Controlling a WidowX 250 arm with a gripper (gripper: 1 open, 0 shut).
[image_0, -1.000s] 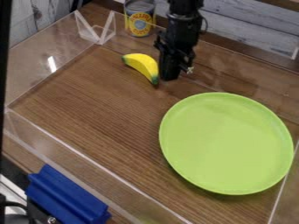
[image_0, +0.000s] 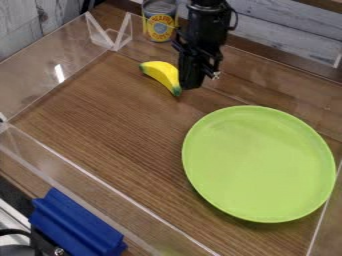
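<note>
The black gripper (image_0: 191, 78) hangs at the upper middle, just right of a yellow banana (image_0: 162, 75) lying on the wooden floor of a clear-walled box. The gripper looks shut, with nothing visible between its fingers. A large green plate (image_0: 258, 163) fills the lower right.
A can (image_0: 159, 22) stands at the back, left of the arm. A blue plastic rack (image_0: 74, 225) sits outside the box at lower left. The left and centre of the floor (image_0: 107, 135) are clear.
The gripper has risen slightly from beside the banana over the last second. The banana and plate appear unmoved.
</note>
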